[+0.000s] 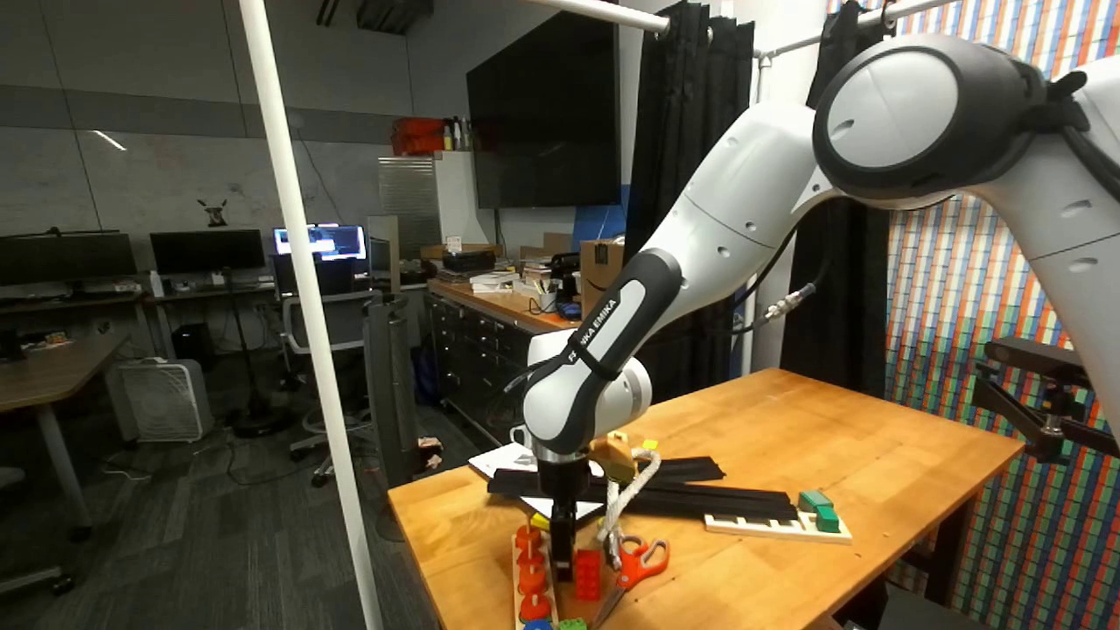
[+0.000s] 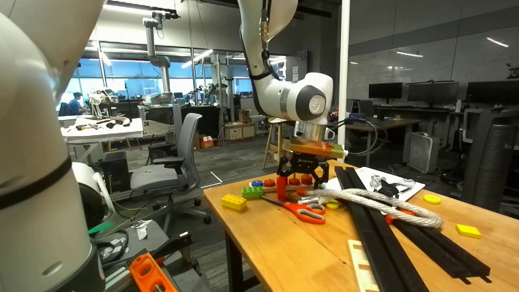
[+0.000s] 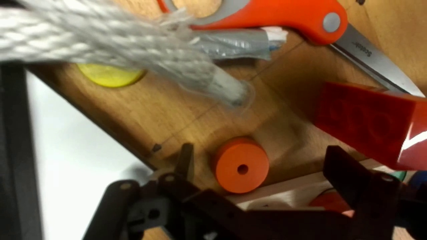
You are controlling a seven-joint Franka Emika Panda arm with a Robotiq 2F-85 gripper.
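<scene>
Between the spread fingers of my gripper lies an orange-red disc (image 3: pixel 242 168) with a small centre hole, flat on the wood and touched by neither finger. In exterior view 2 the open gripper (image 2: pixel 302 181) points down close above the table, by the red discs. A tall red block (image 2: pixel 282 188) stands near one finger; the wrist view shows this red block (image 3: pixel 368 124) beyond the right finger. The wooden peg board (image 1: pixel 531 579) carries several red discs and a blue one, right beside the gripper.
Orange-handled scissors (image 2: pixel 306 212) and a white rope (image 2: pixel 384 200) lie close by, the rope's end reaching near the disc. Black rails (image 2: pixel 377 233) cross the table. Green (image 2: pixel 252 192) and yellow blocks (image 2: pixel 234 202) sit at one corner. The table's right side in exterior view 1 is clear.
</scene>
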